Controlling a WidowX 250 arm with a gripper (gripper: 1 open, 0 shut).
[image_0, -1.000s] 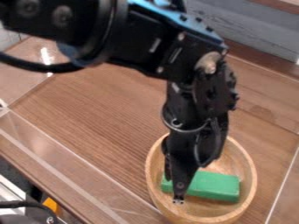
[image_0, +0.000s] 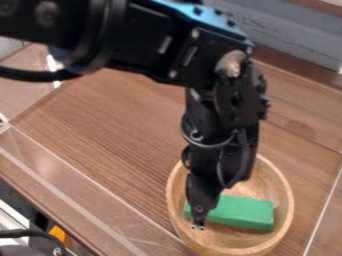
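Observation:
A green block (image_0: 241, 211) lies inside a round wooden bowl (image_0: 263, 243) at the lower right of the camera view. My black gripper (image_0: 199, 215) hangs from the arm over the left part of the bowl, its tip in front of the left end of the block. The fingers look close together, with nothing visible between them; whether the tip touches the block is unclear.
The wooden table (image_0: 94, 120) is clear to the left and behind the bowl. A pale wall runs along the back. Clear strips cross the table at the left front and right, and dark items and cables sit at the lower left corner.
The gripper has risen somewhat and shifted slightly left. The block and bowl look unmoved.

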